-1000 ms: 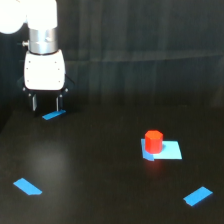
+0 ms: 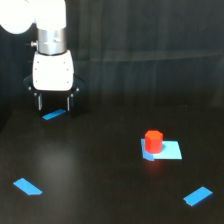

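The white robot arm hangs at the upper left of the camera view, its gripper (image 2: 54,101) open over the dark table, with nothing visible between the dark fingers. A red block (image 2: 154,142) sits on a light blue square (image 2: 171,150) right of centre, partly on a darker blue piece at its left.
Blue tape strips (image 2: 27,187) lie at the front left, at the front right (image 2: 198,196), and below the gripper at the back left. The middle and front of the dark table (image 2: 105,180) are clear.
The arm and gripper have shifted slightly to the right. The red block and the blue pieces have not moved.
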